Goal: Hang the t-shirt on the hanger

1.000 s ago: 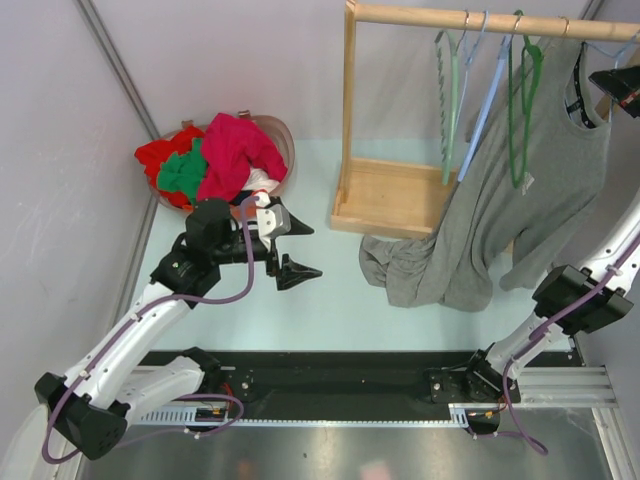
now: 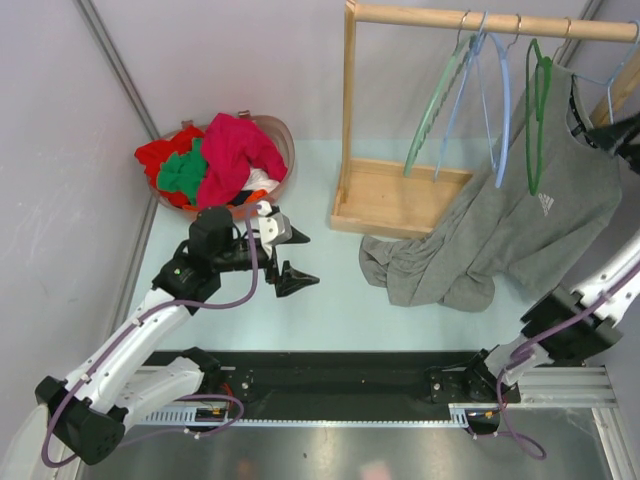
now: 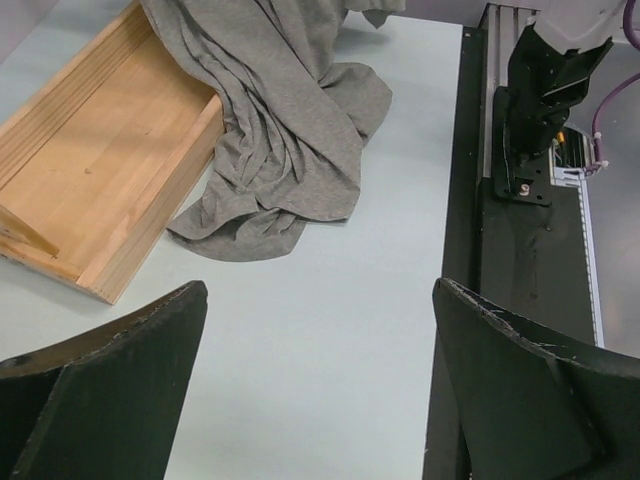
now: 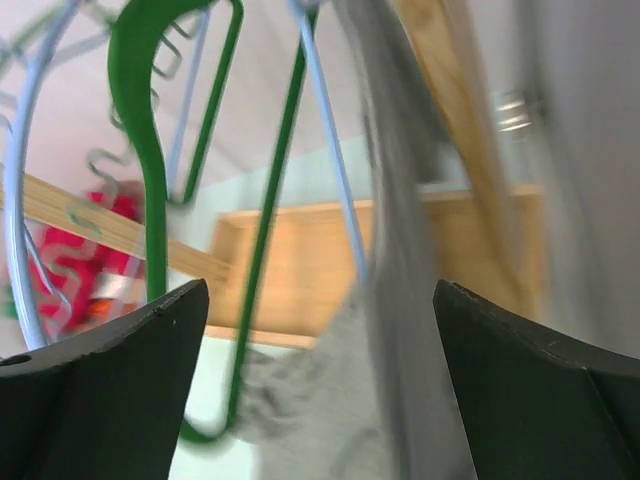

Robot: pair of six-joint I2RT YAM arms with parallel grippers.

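Note:
The grey t shirt (image 2: 530, 230) hangs at the right end of the rack's rail (image 2: 410, 14), its lower part lying on the table; it also shows in the left wrist view (image 3: 290, 150). A blue hanger shows near its neckline. My right gripper (image 2: 615, 140) is open beside the neckline at the right edge; its view is blurred. My left gripper (image 2: 295, 261) stands open and empty over the table, left of the shirt.
Green hangers (image 2: 535, 120) and blue hangers (image 2: 500, 120) hang along the rail. A basket of coloured clothes (image 2: 235, 160) sits back left. The front left of the table (image 2: 270, 320) is clear.
My right gripper and arm have moved down at the right edge. The hangers have swung, and the shirt's upper part has shifted. The left arm is nearly still.

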